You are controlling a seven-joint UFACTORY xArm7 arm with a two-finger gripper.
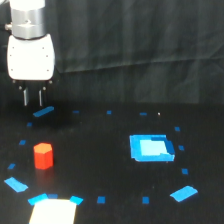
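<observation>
A red block (43,156) with a roughly six-sided outline sits on the black surface at the left. Well above and behind it in the picture hangs my gripper (33,97), pointing down at the upper left. Its two thin, dark fingers stand apart and nothing shows between them. To the right of the block lies a blue square (135,148) with a white patch (153,148) inside it; I cannot tell whether it is flat or a shallow tray.
Several blue tape pieces mark the surface, among them a strip at lower left (16,184) and one at lower right (184,193). A bright pale square (53,212) is cut off by the bottom edge. A dark curtain (140,50) hangs behind. The middle is clear.
</observation>
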